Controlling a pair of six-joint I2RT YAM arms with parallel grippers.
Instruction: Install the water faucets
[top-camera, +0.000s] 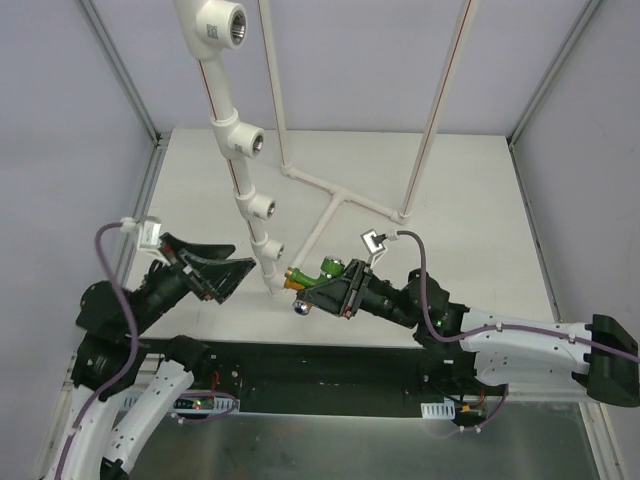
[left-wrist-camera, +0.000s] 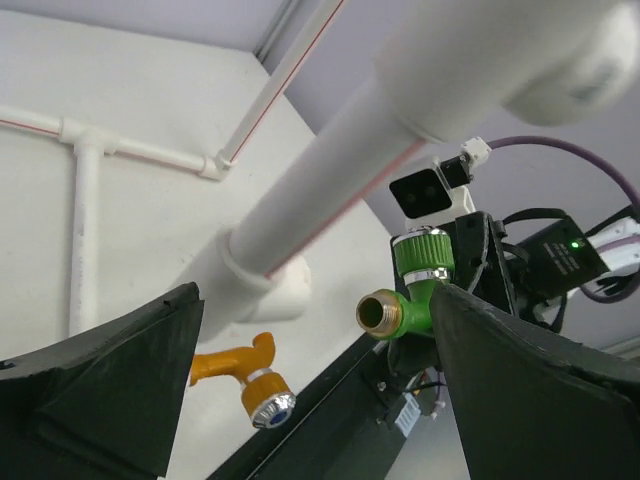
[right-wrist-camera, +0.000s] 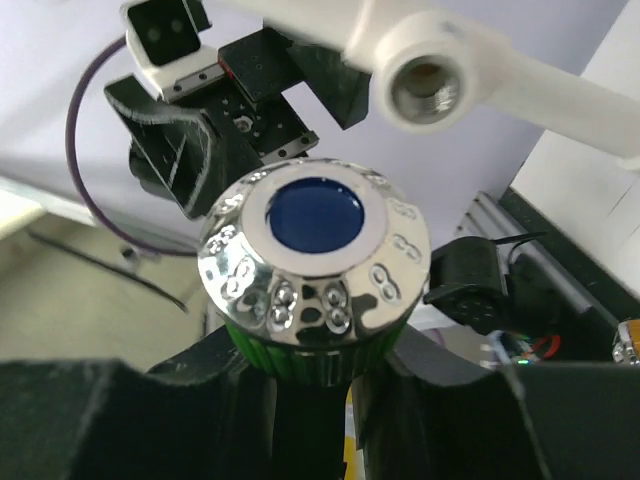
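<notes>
A green faucet is held in my right gripper, which is shut on it. In the left wrist view the green faucet shows its brass threaded end turned toward the pipe; its chrome cap fills the middle of the right wrist view. The white upright pipe carries several side sockets, and a gap separates the faucet from it. An orange faucet hangs low by the pipe; whether it is screwed in cannot be told. Left of the pipe, my left gripper is open and empty.
Thin white pipes form a frame behind. A dark beam runs along the front, with the white panel clear at the right. The empty socket faces the right wrist camera.
</notes>
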